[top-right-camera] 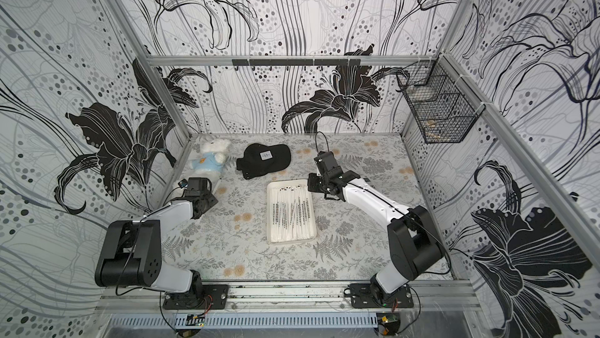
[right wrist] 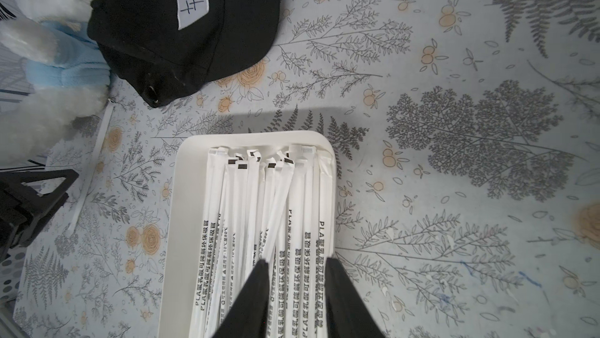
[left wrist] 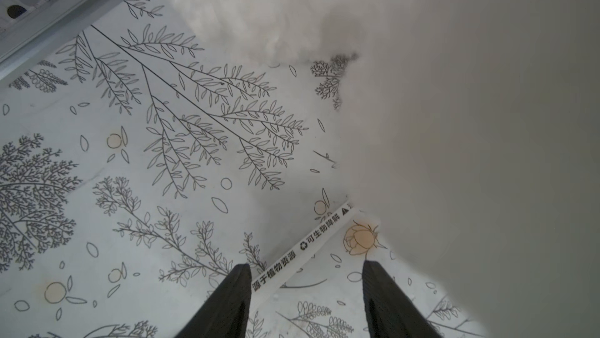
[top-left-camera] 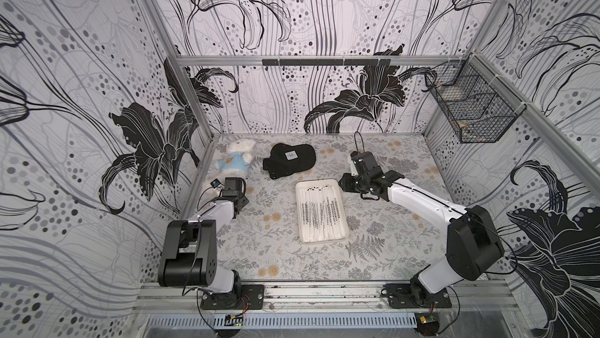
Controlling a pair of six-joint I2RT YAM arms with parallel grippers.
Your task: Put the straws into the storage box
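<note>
A single white wrapped straw (left wrist: 303,253) lies slantwise on the table in the left wrist view, one end hidden behind the left finger. My left gripper is open over it, fingers apart on either side and gripping nothing. In the right wrist view that same loose straw (right wrist: 93,160) runs beside the plush toy. The white storage box (right wrist: 182,194) holds a layer of straws (right wrist: 275,213) lying lengthwise. Above the box, my right gripper has its fingers apart with nothing held. From the top left, the box (top-left-camera: 300,228) sits mid-table.
A white plush toy (top-left-camera: 232,161) in blue lies beyond the left gripper and fills the right of the left wrist view. A black cap (top-left-camera: 290,160) is behind the box. A wire basket (top-left-camera: 478,106) hangs at the right wall. Table front is clear.
</note>
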